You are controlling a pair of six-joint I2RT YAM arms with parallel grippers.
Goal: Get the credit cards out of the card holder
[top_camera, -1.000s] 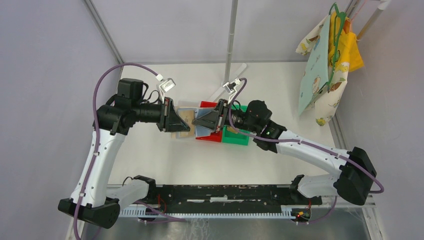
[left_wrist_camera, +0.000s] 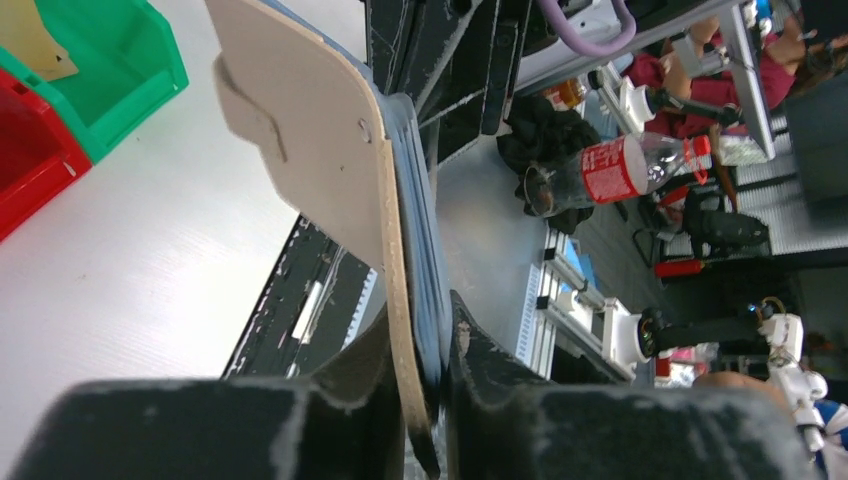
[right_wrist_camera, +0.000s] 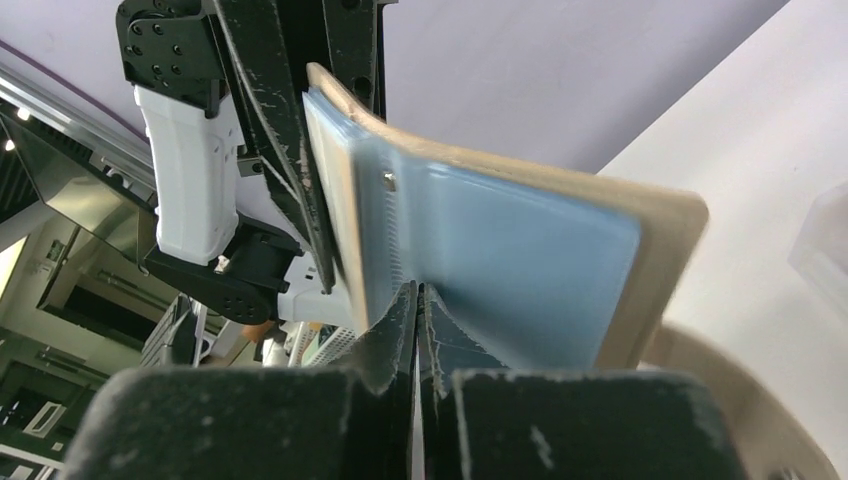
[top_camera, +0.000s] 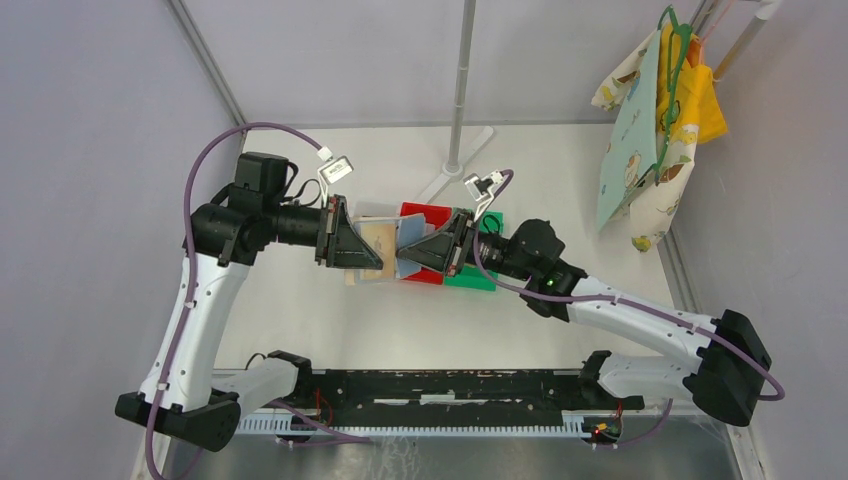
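A card holder (top_camera: 377, 245), beige with pale blue cards or sleeves (right_wrist_camera: 515, 255) inside, is held upright between the arms above the bins. My left gripper is shut on it; in the left wrist view its beige cover and blue layers rise from the fingers. My right gripper is at the blue side, fingertips close together over the blue face in the right wrist view; whether anything is between them is unclear.
A red bin (left_wrist_camera: 25, 160) and a green bin (top_camera: 470, 285) stand beneath the grippers on the white table (top_camera: 330, 330). Cloth bags (top_camera: 650, 130) hang at the back right.
My right gripper has moved slightly right and toward the front over the last second, still beside the holder. The holder and my left gripper have shifted slightly.
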